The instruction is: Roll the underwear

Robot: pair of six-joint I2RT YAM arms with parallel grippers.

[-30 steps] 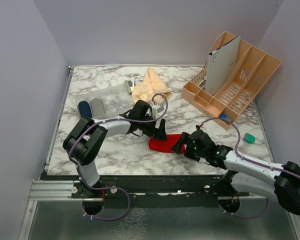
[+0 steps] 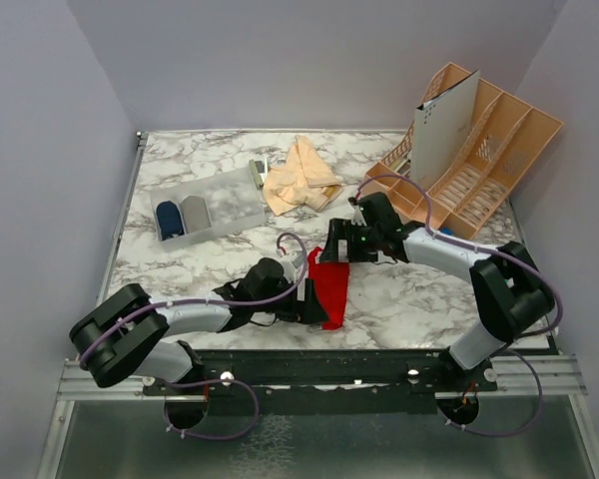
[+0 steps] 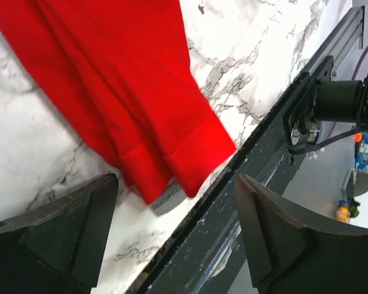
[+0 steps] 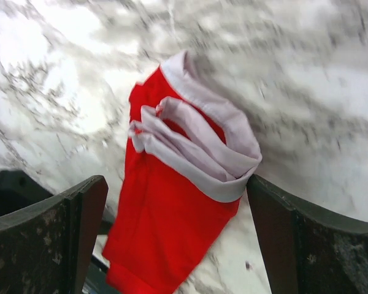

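The red underwear point(image 2: 331, 286) lies as a narrow folded strip, running from the middle of the table towards its front edge. In the left wrist view, its near red end point(image 3: 147, 135) lies between the spread fingers of my left gripper, with a bit of grey cloth point(image 3: 169, 198) under the tip. My right gripper stands open over the far end, where the grey waistband point(image 4: 199, 153) is bunched. That waistband touches or nearly touches the right-hand finger point(image 4: 288, 226). Neither gripper is closed on the cloth.
A clear bin point(image 2: 220, 201) with dark and grey rolls stands at the left. Behind lies a peach cloth point(image 2: 298, 178); an orange organiser point(image 2: 489, 150) fills the back right. The front table edge is close to my left gripper.
The underwear has swung from lying crosswise to pointing front to back. My left gripper has come forward to the front edge; my right gripper has moved back and left.
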